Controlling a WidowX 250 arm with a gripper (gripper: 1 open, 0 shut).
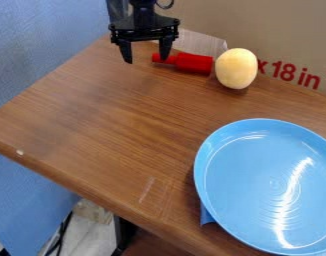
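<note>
My black gripper (pixel 144 52) is at the top of the view with its two fingers spread apart and pointing down, nothing seen between them. Just right of it a red cylindrical object (pixel 182 61) lies on the wooden table, with a pale translucent item (pixel 201 43) behind it. A cream egg-shaped object (pixel 237 68) sits to the right of the red one. A light blue plate (pixel 263 186) fills the lower right, with a bit of blue material showing at its left edge.
The wooden table (pixel 99 130) is clear in its left and middle parts. A cardboard surface (pixel 286 30) with red print rises behind. Blue padding (pixel 32 60) lies beyond the table's left edge.
</note>
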